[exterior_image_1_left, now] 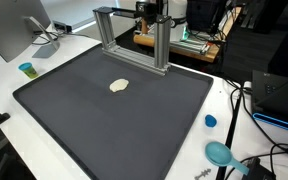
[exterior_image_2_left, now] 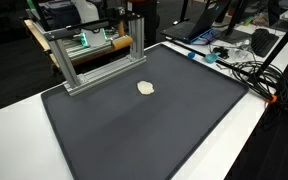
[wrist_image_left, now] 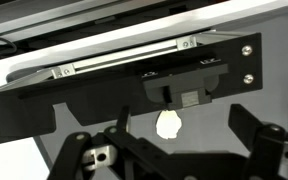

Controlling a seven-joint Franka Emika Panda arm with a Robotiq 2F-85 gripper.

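In the wrist view my gripper is open, its two dark fingers wide apart with nothing held between them. Below it is a metal frame (wrist_image_left: 134,57) with a black panel (wrist_image_left: 94,100) along it. A black block with a grey patch (wrist_image_left: 191,98) sits on the panel, ahead of the gap between the fingers. A pale, roundish flat piece (wrist_image_left: 168,126) lies on the dark grey mat on the gripper's side of that block; the same piece (exterior_image_1_left: 119,85) is near the mat's middle in exterior view 1. The frame (exterior_image_2_left: 109,66) stands at the mat's edge in exterior view 2.
Most of the grey mat (exterior_image_2_left: 149,130) is bare. On the white table are a green-blue cup (exterior_image_1_left: 28,70), a blue round object (exterior_image_1_left: 211,121) and a turquoise ladle-like object (exterior_image_1_left: 224,156). Cables (exterior_image_2_left: 249,70) lie in a tangle beyond the mat.
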